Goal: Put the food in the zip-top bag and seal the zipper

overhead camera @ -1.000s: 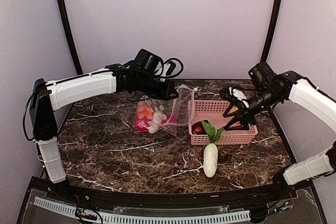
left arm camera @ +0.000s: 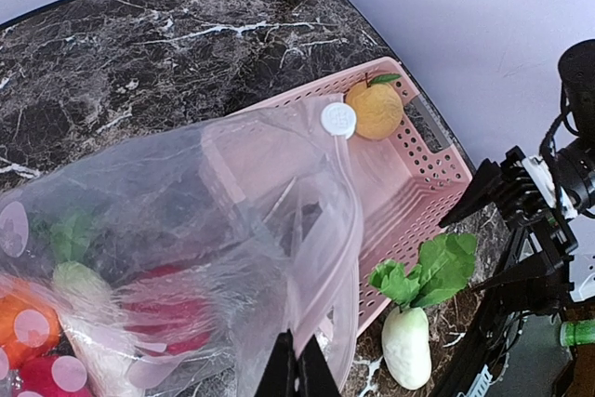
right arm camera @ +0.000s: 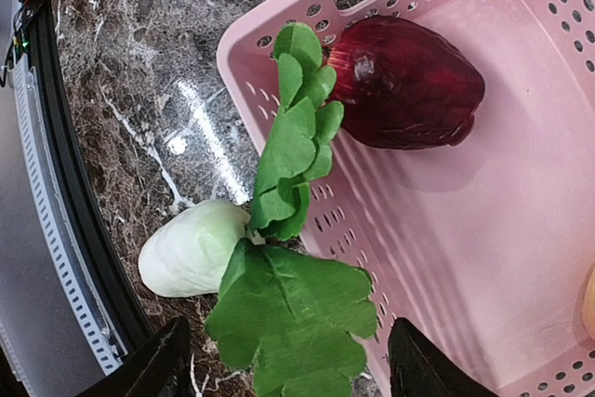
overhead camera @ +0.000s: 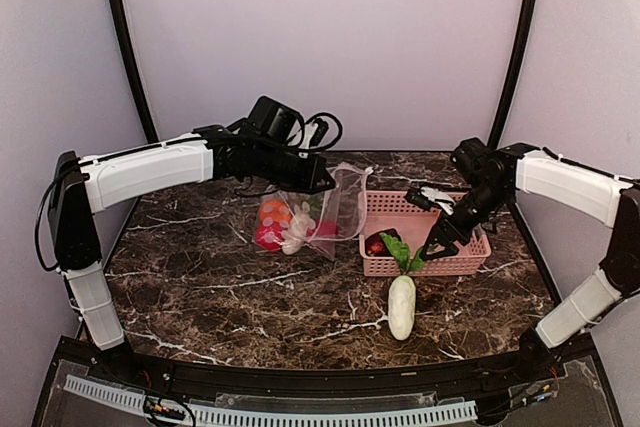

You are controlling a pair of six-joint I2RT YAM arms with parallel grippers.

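The clear zip top bag (left arm camera: 139,183) lies on its side with food inside, its mouth held up toward the basket. My left gripper is shut on the bag's edge. A white radish (overhead camera: 401,308) rests on the table before the pink basket (overhead camera: 425,266), its green leaves (right arm camera: 293,313) leaning at the basket wall. My right gripper stands open over the leaves, one finger to each side; whether the pads touch them is unclear. Inside the basket are a dark red onion (right arm camera: 409,81) and an orange fruit (left arm camera: 375,111).
Red and orange food (overhead camera: 272,213) and a white piece show through the bag. The table's front left (overhead camera: 200,287) is bare. The basket's near wall stands close beside the right gripper's fingers.
My right gripper has moved left and slightly down to the radish leaves. The left arm shifted slightly left. The radish has barely moved.
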